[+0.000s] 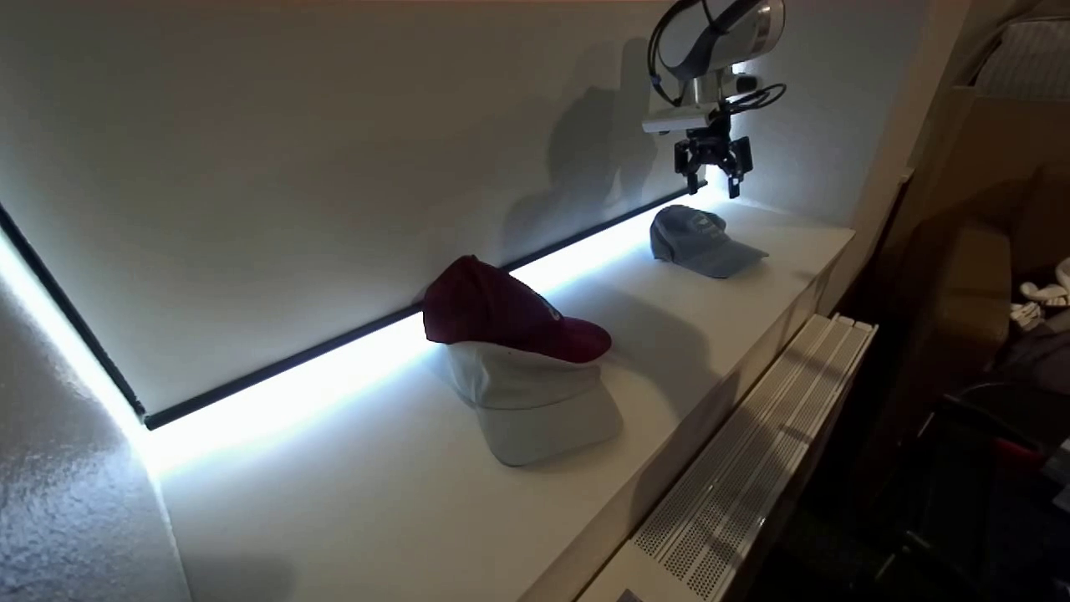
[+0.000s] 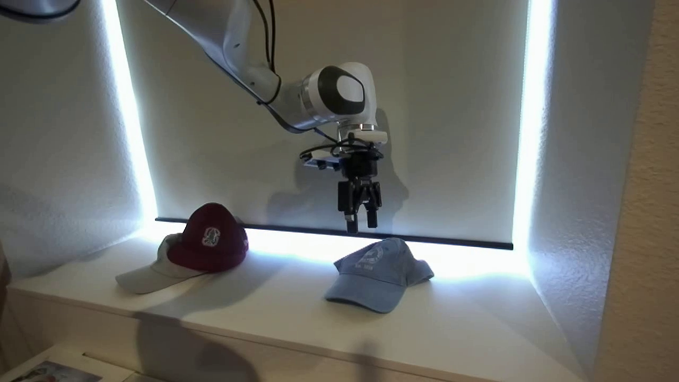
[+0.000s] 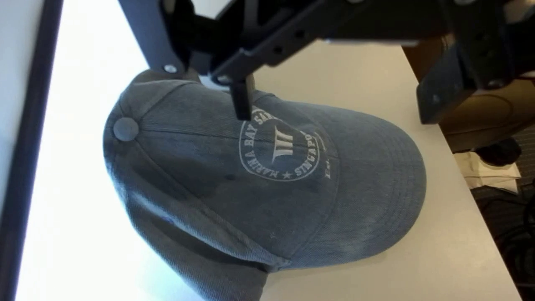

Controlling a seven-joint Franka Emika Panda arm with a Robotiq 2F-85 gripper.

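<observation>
A blue-grey cap with a white round print lies alone on the white sill, its brim toward the front edge. Above it hangs my gripper, pointing down, fingers apart with nothing between them. In the wrist view one finger overlaps the cap's crown and the other finger stands past the brim, so the gripper is open. A gap shows between fingertips and cap in the second exterior view. Farther along the sill, a maroon cap rests on top of a light grey cap.
A blind with a dark bottom bar runs behind the sill, close to the caps. Bare sill lies between the blue-grey cap and the stacked pair. A radiator sits below the front edge.
</observation>
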